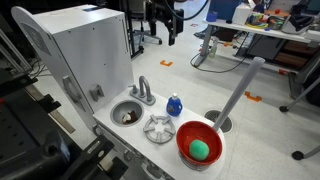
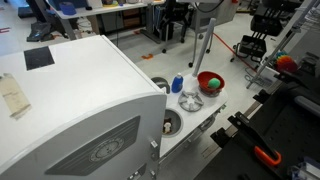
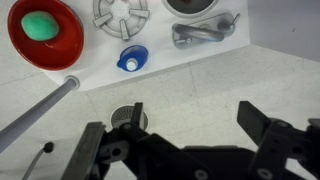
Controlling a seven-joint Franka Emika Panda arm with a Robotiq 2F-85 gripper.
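My gripper stands open, its two dark fingers wide apart with nothing but bare floor showing between them. In exterior view 1 the gripper (image 1: 162, 35) hangs high at the top, behind and above the counter. A blue bottle (image 1: 174, 105) with a white top stands on the white counter beside the metal burner grate (image 1: 159, 128). To its right a red bowl (image 1: 183, 147) holds a green rounded object (image 1: 199, 150). The sink (image 1: 126, 112) has something small and dark in it, too small to make out, and a grey faucet (image 1: 147, 91) rises behind it.
A tall white cabinet (image 1: 95, 60) borders the counter on the left. A slanted grey post (image 1: 236, 92) rises behind the bowl, near a perforated bin (image 3: 128, 116) on the floor. Open floor lies behind the counter.
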